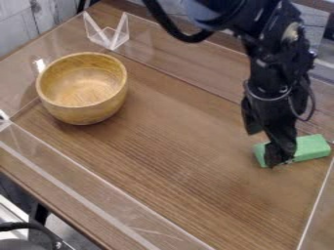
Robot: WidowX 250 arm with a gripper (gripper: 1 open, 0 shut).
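Note:
My gripper [276,146] is black and hangs low on the right of the camera view, open, its fingertips down at a mint-green block [308,146] on the wooden table [156,186]. The fingers partly cover the block's left part. I cannot tell whether they touch it.
A tan bowl [81,88] sits at the upper left. A clear angular object [104,29] stands near the back edge. The middle and front of the table are clear.

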